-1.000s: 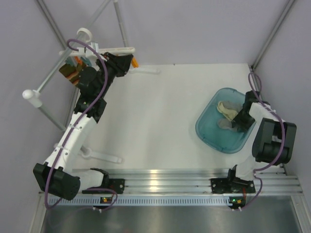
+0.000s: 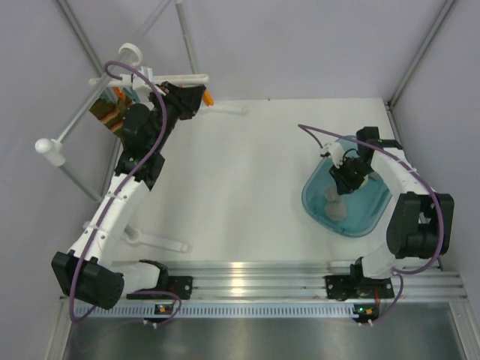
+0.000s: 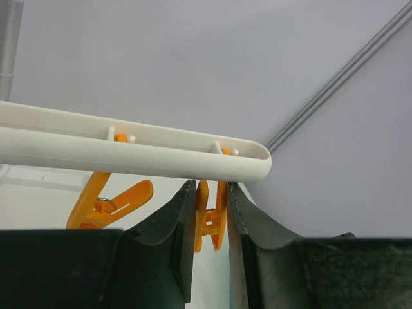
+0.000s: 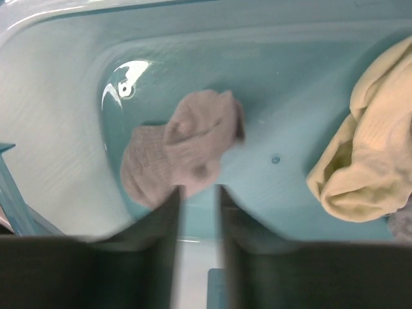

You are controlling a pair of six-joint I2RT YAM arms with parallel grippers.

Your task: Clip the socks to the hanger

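In the left wrist view, my left gripper is shut on an orange clip (image 3: 222,215) under the end of the white hanger bar (image 3: 129,154). A second orange clip (image 3: 90,199) hangs to its left. A grey-brown sock (image 4: 193,138) lies crumpled in the blue basin (image 2: 311,208). Slightly apart, my right gripper hovers over the basin beside this sock, with nothing between its fingers. A cream sock (image 4: 373,145) lies on the basin's other side, partly cut off in the right wrist view.
Brown and orange striped fabric (image 2: 106,112) hangs at the hanger's far left, partly behind the left arm. Part of a grey sock (image 4: 402,222) shows by the cream one. The white table between the arms (image 2: 240,180) is clear.
My right gripper has swung left from the basin's right side to over its middle. The grey-brown sock now lies farther left and nearer the front. The left arm holds still.
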